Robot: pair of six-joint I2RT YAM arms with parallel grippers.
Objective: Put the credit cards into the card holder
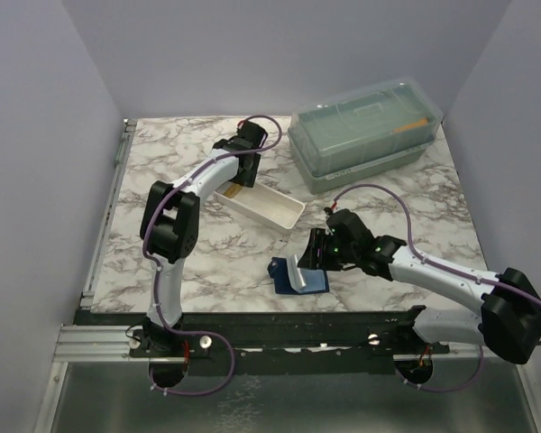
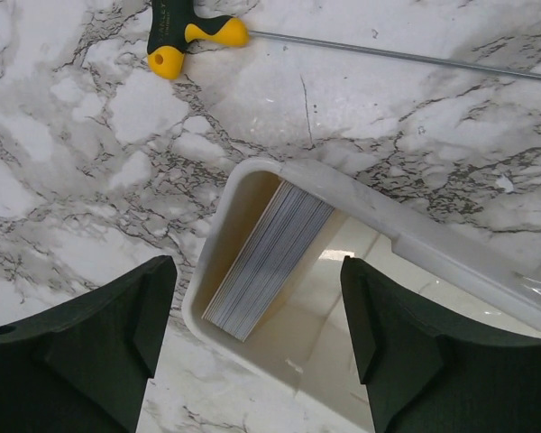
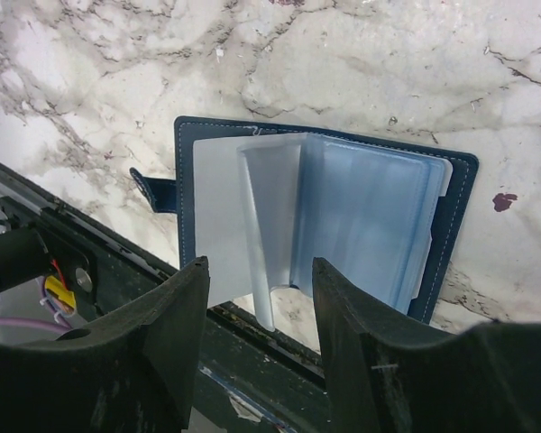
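A white tray (image 2: 207,253) holds a stack of cards (image 2: 269,257) along its short end. My left gripper is over that end, its fingers parted on either side of the stack, above it and empty. The card holder (image 3: 460,207), dark blue with clear plastic sleeves (image 3: 365,216), lies open at the table's front, one sleeve edge raised. My right gripper hangs above the holder with its fingers parted; no card shows between them.
A lidded clear box (image 1: 361,135) stands at the back right. A yellow-handled hex key (image 2: 216,32) lies beside the tray. The table's left part is clear.
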